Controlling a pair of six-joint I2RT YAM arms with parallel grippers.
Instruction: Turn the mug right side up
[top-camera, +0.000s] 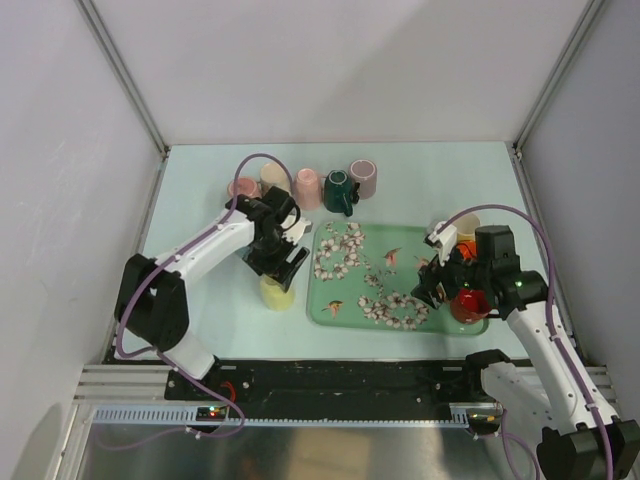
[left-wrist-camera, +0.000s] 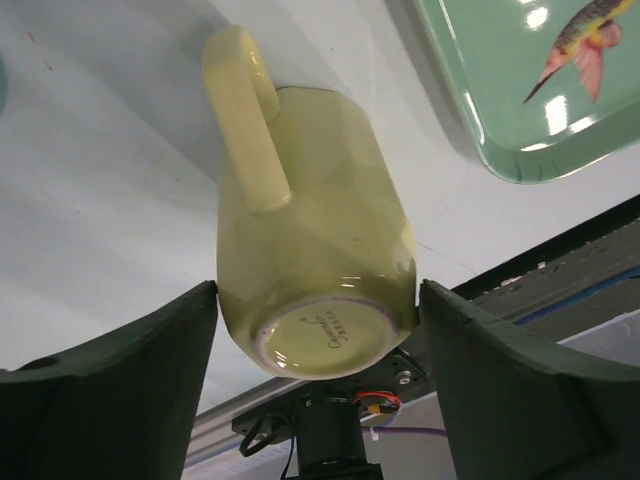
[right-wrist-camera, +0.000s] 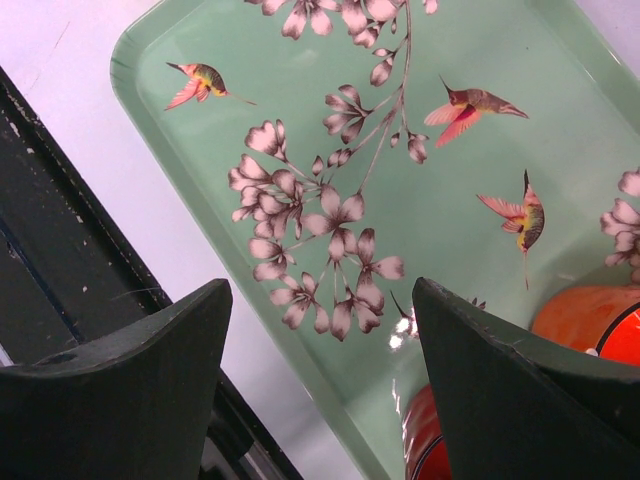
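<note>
A pale yellow mug (top-camera: 277, 297) stands upside down on the white table left of the tray; in the left wrist view the mug (left-wrist-camera: 315, 180) shows its base toward the camera and its handle on its side. My left gripper (top-camera: 285, 268) is over the mug, its dark fingers either side of the base end (left-wrist-camera: 318, 325), part open; whether they touch it is hard to tell. My right gripper stands open above the right part of the tray, nothing between its fingers.
The green tray (top-camera: 340, 312) fills the middle right, with a red mug and an orange one (top-camera: 470, 308) at its right end. Several mugs (top-camera: 362, 175) stand along the back. The table's front edge borders a dark gap.
</note>
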